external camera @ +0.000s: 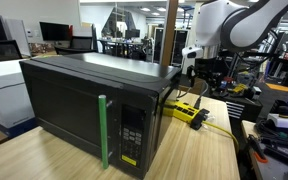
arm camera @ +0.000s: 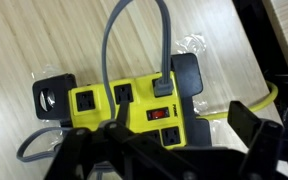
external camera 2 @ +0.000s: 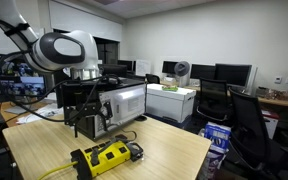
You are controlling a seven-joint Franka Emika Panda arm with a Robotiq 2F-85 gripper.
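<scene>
A yellow and black power strip [arm camera: 142, 104] lies on the wooden table, its outlets and a red switch facing up in the wrist view. A grey plug [arm camera: 164, 86] sits in one outlet by the switch, its cord [arm camera: 108, 52] looping upward. My gripper is open over the strip, its dark fingers [arm camera: 246, 121] spread with nothing held between them. In exterior view 2 the gripper [external camera 2: 92, 112] hangs above the table, apart from the strip [external camera 2: 106, 158]. Exterior view 1 shows the strip [external camera: 185, 109] beside the microwave's far end.
A large black microwave [external camera: 89, 100] with a green handle takes up much of the table near the strip. A yellow cable [arm camera: 269, 99] runs off the strip's end. Bare tabletop [external camera 2: 169, 145] lies to the strip's right in exterior view 2.
</scene>
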